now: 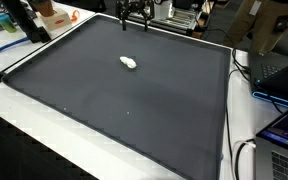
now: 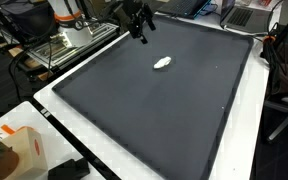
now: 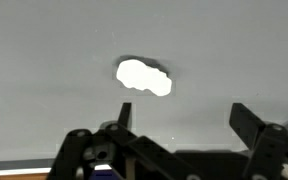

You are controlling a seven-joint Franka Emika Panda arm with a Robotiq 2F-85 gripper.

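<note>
A small white lumpy object (image 3: 143,76) rests on the dark grey mat; it also shows as a white object (image 1: 128,62) near the mat's far end in exterior view 1, and as a white shape (image 2: 162,62) in exterior view 2. My gripper is open, its two black fingers wide apart with nothing between them. In the wrist view the white object lies ahead of the fingertips, between their lines. From outside, the gripper (image 2: 144,33) hangs over the mat's edge on the robot's side, apart from the object.
Bare grey mat (image 1: 134,110) spreads widely around the object. A laptop (image 1: 274,85) and cables stand beyond one long side. Bottles and other items (image 2: 9,150) crowd the opposite side, off the mat.
</note>
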